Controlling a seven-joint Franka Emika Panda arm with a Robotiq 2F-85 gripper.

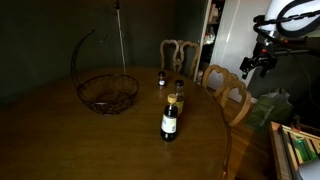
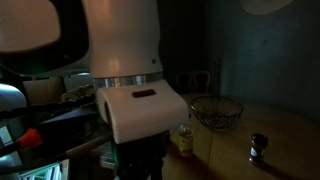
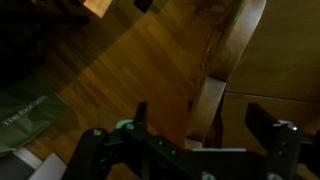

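Note:
My gripper (image 1: 257,69) hangs in the air at the far right of exterior view 1, away from the table's things. In the wrist view its two dark fingers (image 3: 259,122) stand wide apart, open, with only floor and the table's edge below. A dark bottle with a white label and yellow cap (image 1: 169,120) stands upright on the table. Right behind it is a slimmer bottle (image 1: 180,92). Farther back stands a small dark jar (image 1: 162,79). A black wire basket (image 1: 107,104) with a tall curved handle sits to the left and looks empty.
The wooden table (image 1: 90,150) has wide clear room at the front and left. A carved wooden chair (image 1: 226,95) stands at its right edge, between bottles and arm. In exterior view 2 the arm's white body (image 2: 140,105) hides much of the left side.

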